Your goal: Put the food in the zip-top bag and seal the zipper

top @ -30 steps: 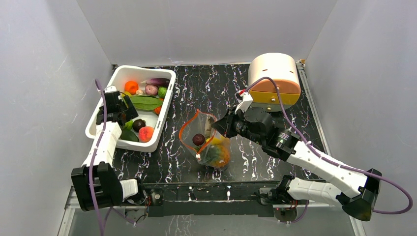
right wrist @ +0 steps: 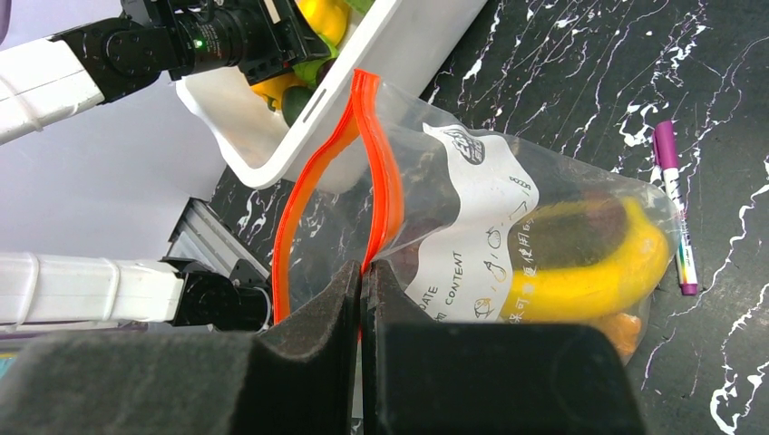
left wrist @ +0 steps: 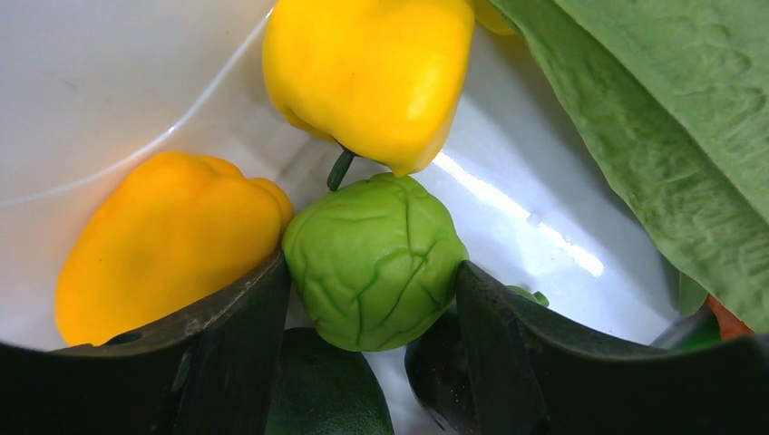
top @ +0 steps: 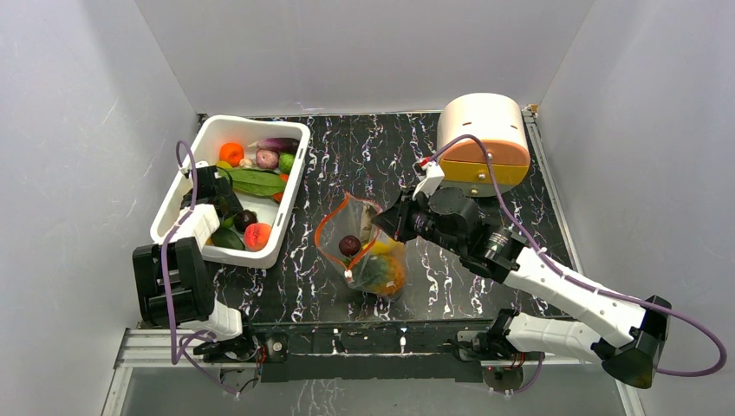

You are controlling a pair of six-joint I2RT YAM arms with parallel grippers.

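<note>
In the left wrist view, a green cabbage-like vegetable [left wrist: 376,263] is pinched between the fingertips of my left gripper, which is down inside the white bin [top: 293,204]. From above, the gripper's own body hides this spot. The clear zip bag [top: 381,269] with orange zipper edges lies mid-table, its mouth gaping toward the bin. Inside it are a dark round item [top: 349,245], something yellow [right wrist: 580,281] and other food. My right gripper is shut on the bag's orange rim.
Two yellow peppers [left wrist: 172,245] [left wrist: 372,72], a dark green avocado [left wrist: 331,385] and a long leaf [left wrist: 671,118] crowd the vegetable. A purple marker [right wrist: 676,208] lies beyond the bag. A small drawer box [top: 484,147] stands at the back right.
My left gripper has come down in the bin onto the green vegetable. The right gripper and bag stay put.
</note>
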